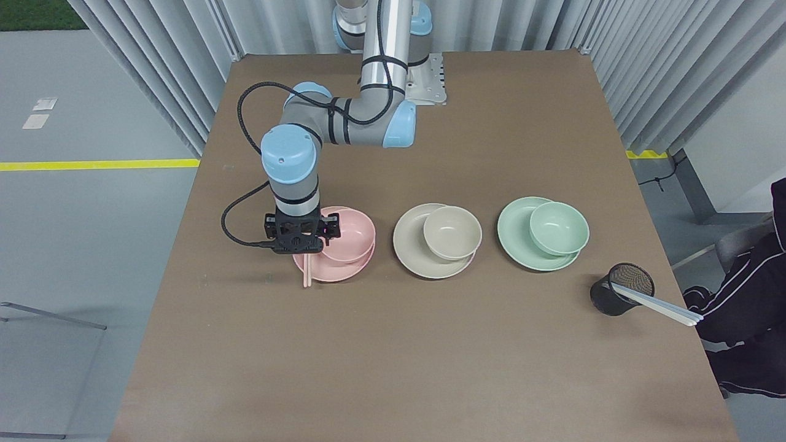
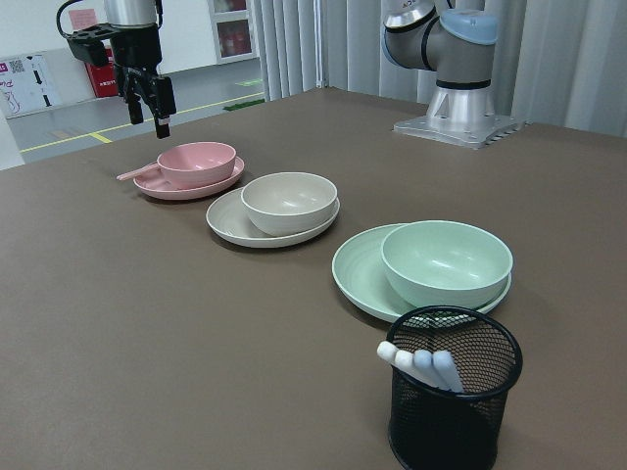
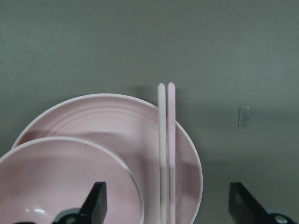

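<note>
Two chopsticks, one whitish and one pink, lie side by side across a pink plate point(image 3: 112, 116), beside a pink bowl point(image 3: 60, 172) on that plate. My gripper hangs above the plate with its fingers apart, one on each side of the chopsticks in the wrist view, nothing held. In the front view the gripper's black body covers part of the plate and chopsticks; in the left view it is above and left of them.
A cream plate point(image 1: 408, 249) with a bowl and a green plate point(image 1: 513, 236) with a bowl stand to the right. A black mesh cup point(image 1: 602, 298) holding pale chopsticks is near the right edge. The table front is clear.
</note>
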